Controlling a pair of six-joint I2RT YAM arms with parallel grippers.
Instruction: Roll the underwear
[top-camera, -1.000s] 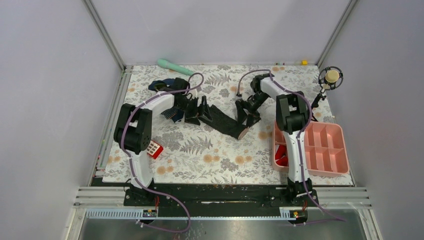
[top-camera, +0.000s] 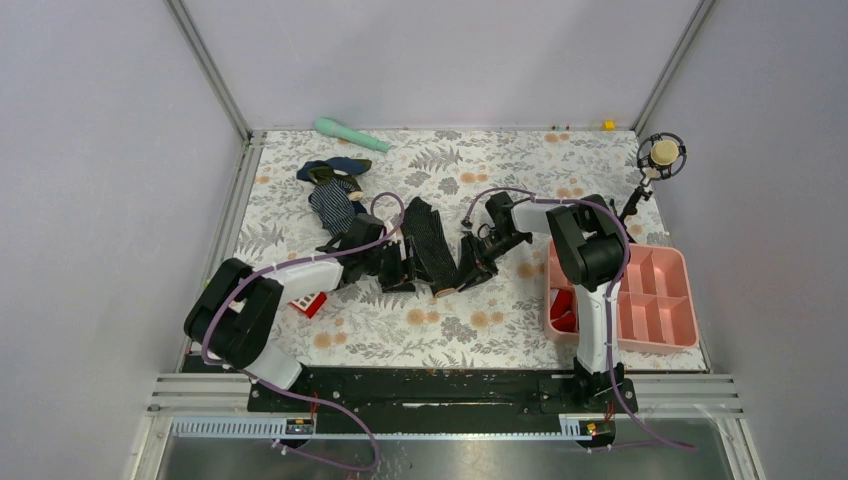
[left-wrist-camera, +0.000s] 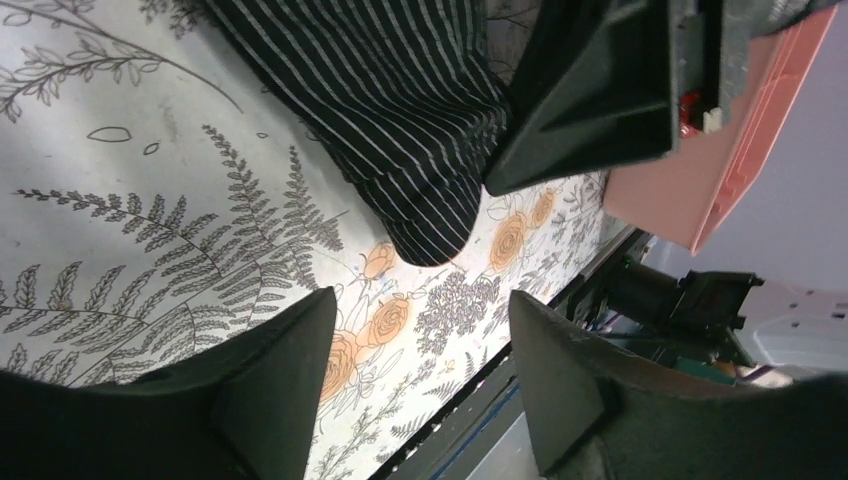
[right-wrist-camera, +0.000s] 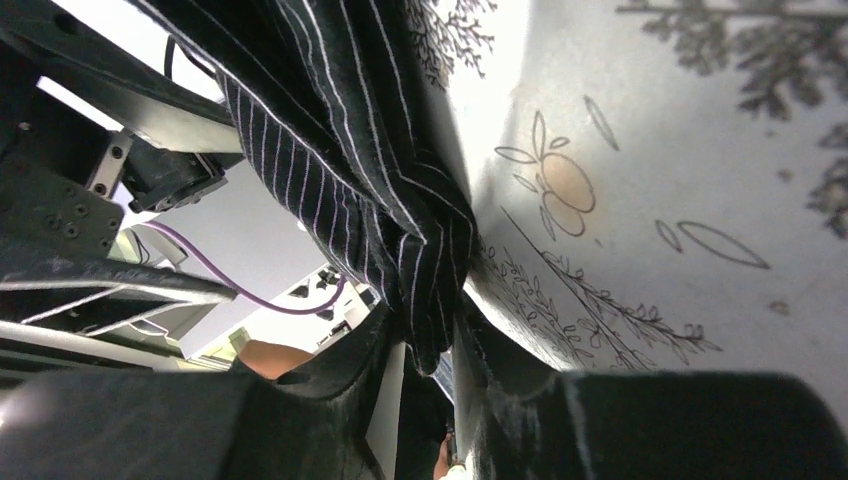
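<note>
The dark striped underwear (top-camera: 430, 243) lies lengthwise at the table's middle, its near end folded, as seen in the left wrist view (left-wrist-camera: 400, 150). My right gripper (top-camera: 470, 270) is at that near end, shut on the bunched striped cloth (right-wrist-camera: 420, 260) in the right wrist view. My left gripper (top-camera: 405, 270) is just left of the cloth; in the left wrist view its fingers (left-wrist-camera: 260, 390) are apart, with bare table between them and the folded end beyond.
A pile of clothes (top-camera: 335, 205) lies at back left, with a green bottle-like object (top-camera: 350, 134) behind. A red box (top-camera: 305, 305) sits front left. A pink compartment tray (top-camera: 650, 300) stands at the right. The table's front middle is clear.
Both grippers have moved toward the table's front. The underwear has turned from diagonal to nearly front-to-back, its near end shifted left and forward with my right gripper.
</note>
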